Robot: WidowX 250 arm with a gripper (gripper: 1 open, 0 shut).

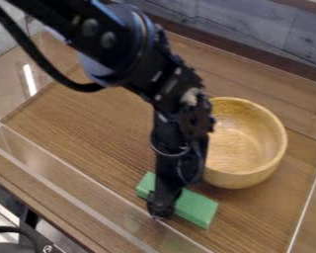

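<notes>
A green rectangular block [196, 210] lies on the wooden surface at the lower middle. My black gripper [170, 198] is down over the left part of the block, its fingers at or around it; it is open, and I cannot tell whether the fingers touch the block. A yellow wooden bowl [243, 138] stands just behind and to the right of the block, partly hidden by the arm.
Bare wooden surface lies to the left and at the right. A clear edge strip runs diagonally along the near left, and a wall stands along the back.
</notes>
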